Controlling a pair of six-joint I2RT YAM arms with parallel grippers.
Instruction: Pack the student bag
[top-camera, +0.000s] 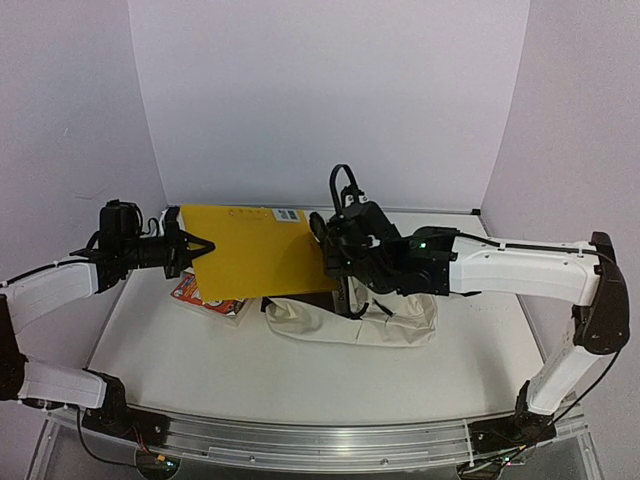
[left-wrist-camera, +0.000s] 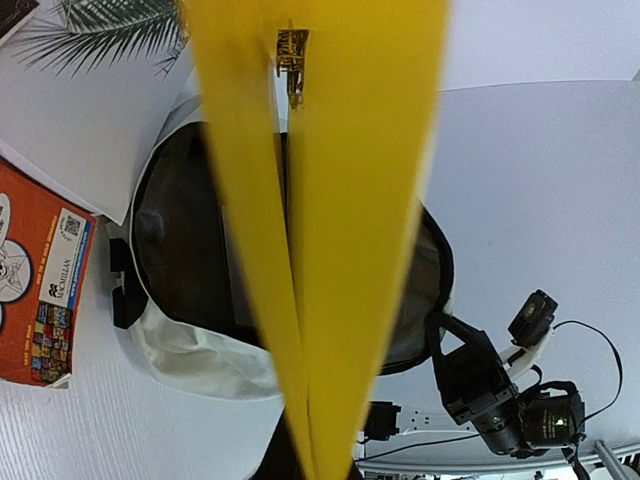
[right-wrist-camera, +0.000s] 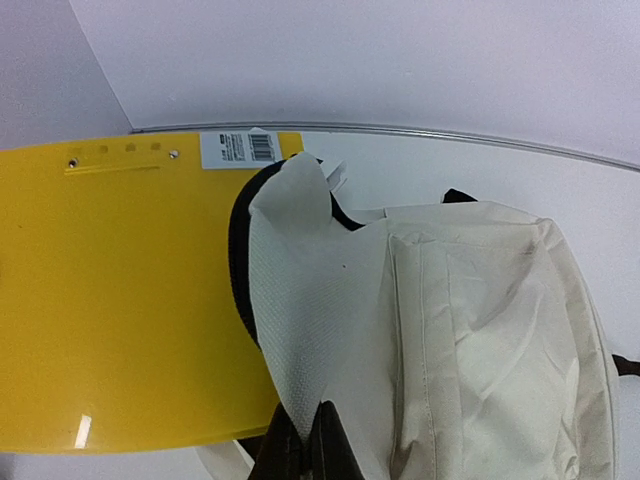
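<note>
A yellow folder (top-camera: 255, 252) spans the space between my two arms in the top view. My left gripper (top-camera: 208, 246) is shut on its left edge. The folder's far end reaches the mouth of the cream bag (top-camera: 395, 325), which lies on the table. In the right wrist view my right gripper is shut on the bag's upper flap (right-wrist-camera: 300, 290), pulling it up in a fold. The left wrist view looks along the folder (left-wrist-camera: 350, 150) to the bag's gaping dark opening (left-wrist-camera: 180, 240). How deep the folder's end sits is hidden by the flap.
An orange comic book (left-wrist-camera: 35, 280) lies left of the bag, partly under the folder from above. A book with palm leaves (left-wrist-camera: 110, 35) is behind it. The table's front and right stretches are bare.
</note>
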